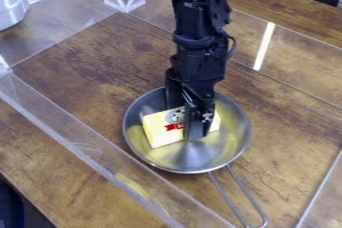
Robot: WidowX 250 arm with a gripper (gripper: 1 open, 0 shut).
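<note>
A yellow box with a red and black print (166, 134) lies in a round steel pan (201, 158), whose long handle points to the lower right. My black gripper (191, 120) reaches down from the top into the pan, over the box, its lower parts at or around the box's right portion. Whether its fingers are open or shut on the box is hard to make out.
The wooden surface (80, 62) is clear to the left and right of the pan. Clear plastic edging runs along the lower left, and translucent objects stand at the top left.
</note>
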